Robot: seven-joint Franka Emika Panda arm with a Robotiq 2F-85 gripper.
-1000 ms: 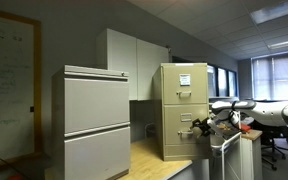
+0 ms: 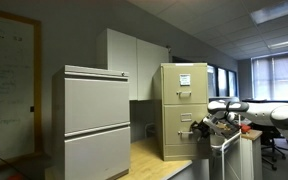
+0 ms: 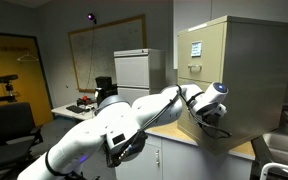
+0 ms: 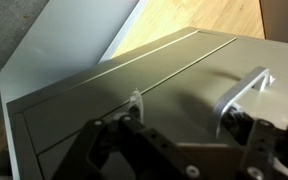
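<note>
A tan two-drawer filing cabinet [image 2: 185, 111] stands on the wooden counter, both drawers seemingly closed. My gripper is at the lower drawer's face, its fingers partly open. In the wrist view the silver drawer handle [image 4: 242, 98] lies close to the right-hand finger, while the left-hand finger [image 4: 135, 104] stands apart from it over the drawer front. Whether the right finger touches the handle I cannot tell. Exterior view 2 has the arm [image 3: 144, 112] reaching from the left to the cabinet front. The upper drawer's handle [image 2: 185, 94] is free.
A pale grey filing cabinet [image 2: 92, 122] stands to the left along the counter. White wall cupboards [image 2: 131, 65] hang behind. Bare wooden counter [image 2: 148, 157] lies between the two cabinets. A sink [image 3: 286, 153] is at the right in exterior view 2.
The gripper has shifted very slightly at the lower drawer. The cabinet and its drawers look unmoved.
</note>
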